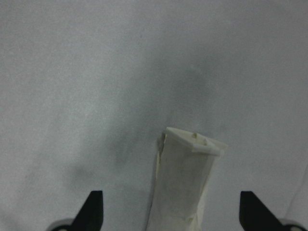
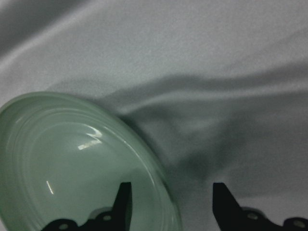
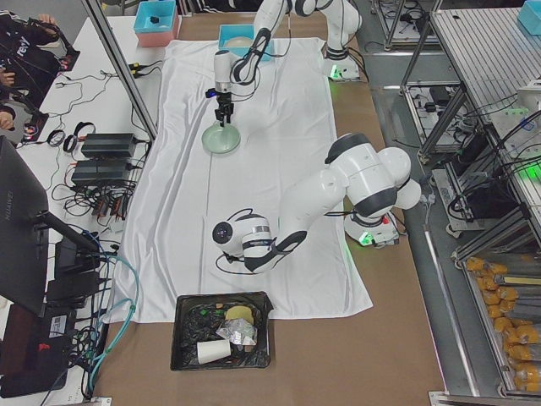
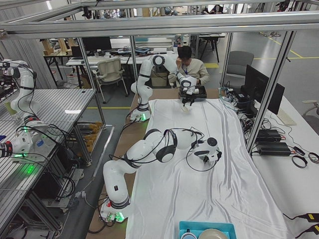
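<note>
A green plate [image 3: 221,142] lies on the white cloth [image 3: 287,93]; my right gripper is open over its rim, one finger above the plate, the other outside it. A folded, flattened piece of pale paper-like material [image 1: 180,178] lies on the cloth beneath my left gripper, which stands open with its fingertips on either side, apart from each other. In the camera left view that pale item is hidden under the near arm.
A black-lined bin [image 3: 188,338] with rubbish sits at the near end; a blue tray [image 4: 204,226] with dishes is at the opposite end. Monitors and cables line the side table. The cloth is otherwise mostly clear.
</note>
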